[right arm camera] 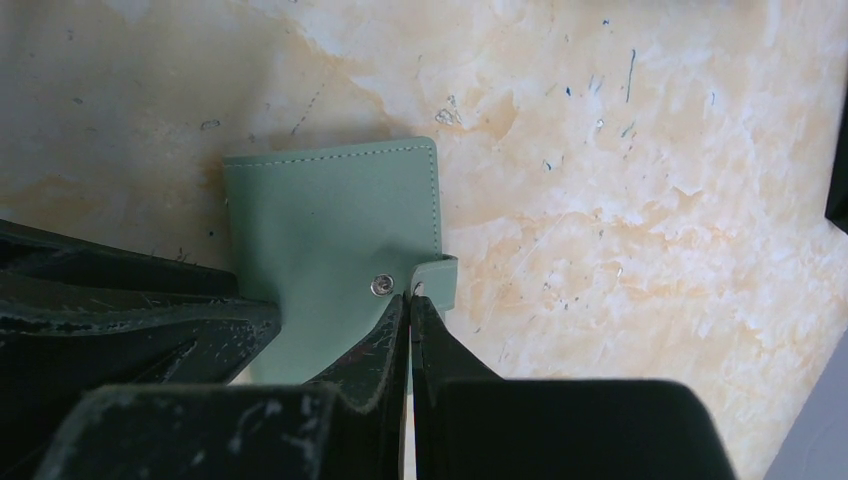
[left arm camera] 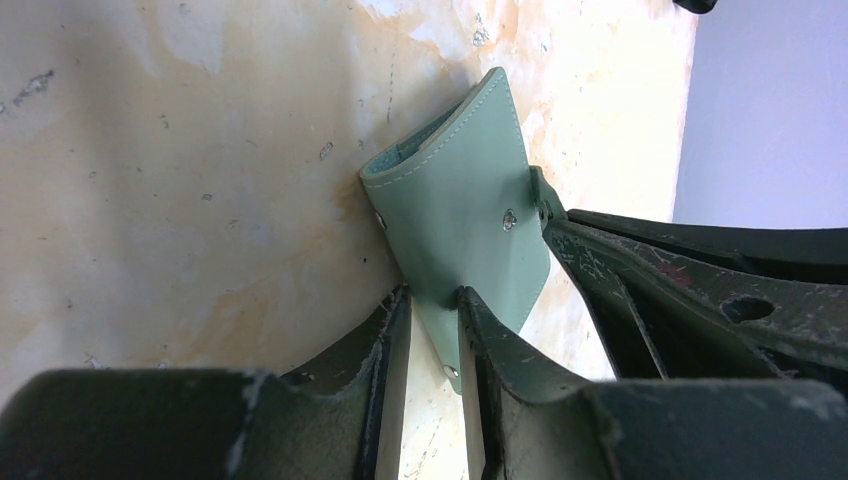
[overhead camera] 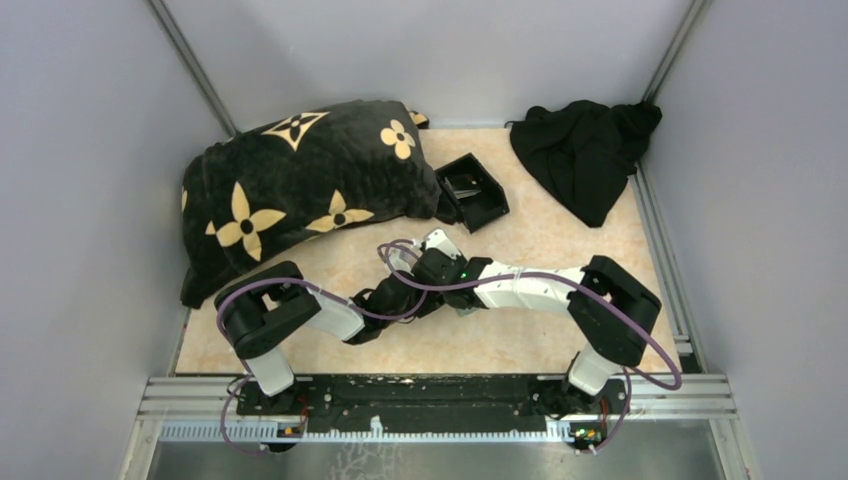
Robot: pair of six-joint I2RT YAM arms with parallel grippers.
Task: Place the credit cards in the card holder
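Observation:
In the left wrist view a green card holder (left arm camera: 465, 190), stitched and fitted with metal studs, stands tilted with its folded edge opening upward. My left gripper is shut on its side, the green material between the fingers. From the other side comes my right gripper, shut, its tips against the holder's small snap tab (right arm camera: 436, 281); whether the tab is pinched between them I cannot tell. Seen from the top, the arms meet mid-table and cover most of the holder. No credit card can be made out clearly.
An open black box (overhead camera: 483, 213) at the back middle contains thin greyish items. To its left lies a large black patterned cushion (overhead camera: 300, 170); black cloth (overhead camera: 585, 155) is heaped at the back right. Bare table (overhead camera: 540, 340) shows at the front right.

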